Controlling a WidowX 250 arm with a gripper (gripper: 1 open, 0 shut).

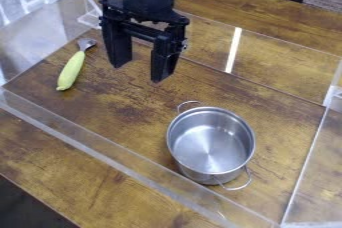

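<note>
My black gripper (140, 57) hangs from the top centre of the camera view, open, its two dark fingers spread above the wooden surface, with nothing seen between them. To its left a pale yellow-green object (71, 71), long and tapered like a corn cob or banana, lies on the wood beside a small grey piece at its upper end. A steel pot (209, 144) with wire handles stands at the lower right, apart from the gripper, and looks empty.
Clear plastic walls (94, 140) border the wooden work area (120, 112) on the sides and front. The middle and upper right of the work area are free.
</note>
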